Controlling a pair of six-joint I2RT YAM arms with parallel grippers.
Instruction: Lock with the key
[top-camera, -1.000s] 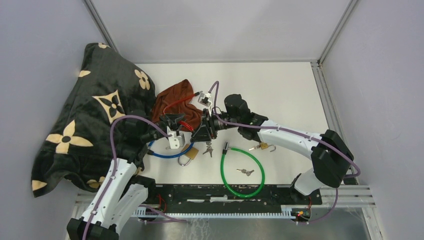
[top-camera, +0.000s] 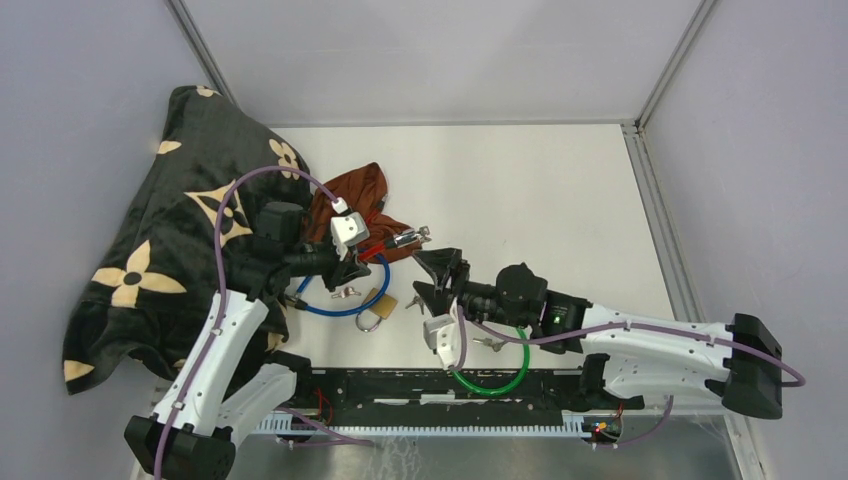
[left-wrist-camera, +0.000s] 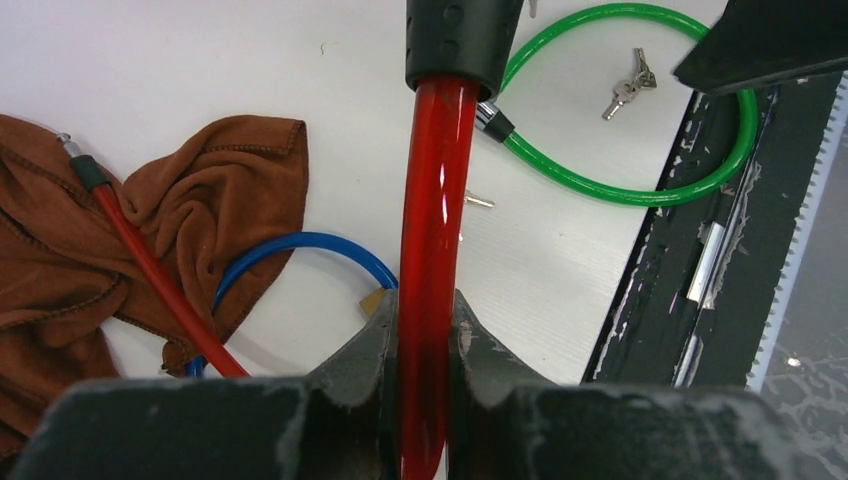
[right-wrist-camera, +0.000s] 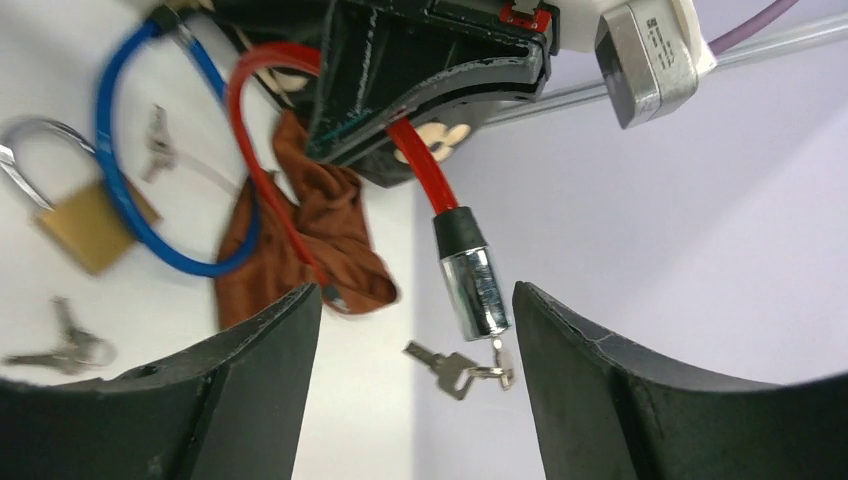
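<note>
A red cable lock (left-wrist-camera: 432, 200) is clamped in my left gripper (top-camera: 356, 262), which is shut on its tube. In the right wrist view the lock's chrome head (right-wrist-camera: 473, 289) hangs above my right gripper's open fingers, with keys (right-wrist-camera: 455, 372) at its end. My right gripper (top-camera: 432, 275) is to the right of the lock, apart from it, with nothing clearly between its fingertips. The lock's other end (left-wrist-camera: 88, 171) lies over the brown cloth.
A blue cable lock (left-wrist-camera: 313, 241), brass padlock (top-camera: 381, 305), loose keys (left-wrist-camera: 630, 85) and green cable lock (left-wrist-camera: 610, 195) lie nearby. A dark patterned cushion (top-camera: 150, 230) fills the left side; the back of the table (top-camera: 520, 175) is clear.
My right gripper has left the red lock, turned and moved up and to the right. My left gripper has come down and turned, tilting the lock's chrome end up to the right.
</note>
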